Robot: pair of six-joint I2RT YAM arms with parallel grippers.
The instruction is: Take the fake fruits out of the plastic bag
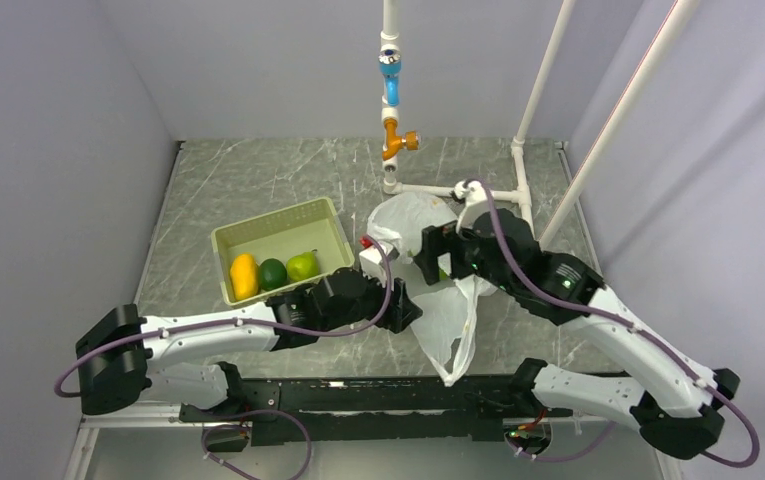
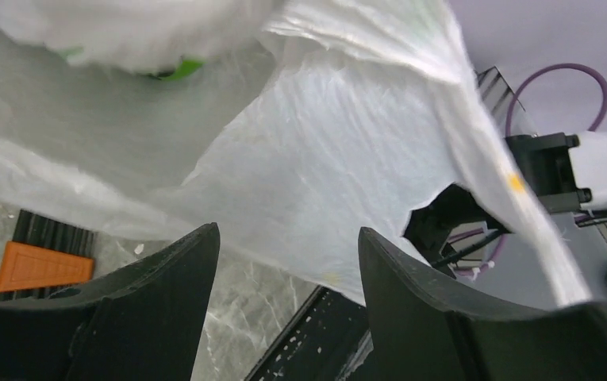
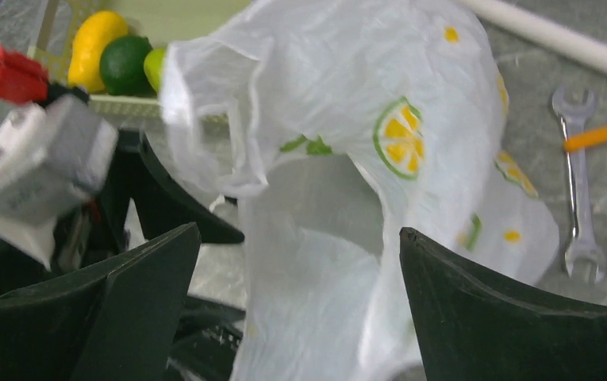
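The white plastic bag point(image 1: 443, 330) with lemon print lies crumpled on the grey counter between the arms. A green fake fruit point(image 2: 174, 71) shows partly inside it in the left wrist view. My left gripper point(image 1: 402, 308) is at the bag's lower left, its fingers parted, with bag, counter and the counter's front edge behind them. My right gripper point(image 1: 433, 250) stands open over the bag's upper part. A green basket point(image 1: 283, 220) on the left holds a yellow mango point(image 1: 243, 275), a dark green avocado point(image 1: 272, 274) and a green pear point(image 1: 303, 265).
White pipes point(image 1: 458, 191) with blue and orange taps point(image 1: 392, 140) stand at the back. A wrench point(image 3: 578, 182) and an orange-handled tool point(image 3: 597, 135) lie right of the bag. The back left counter is clear.
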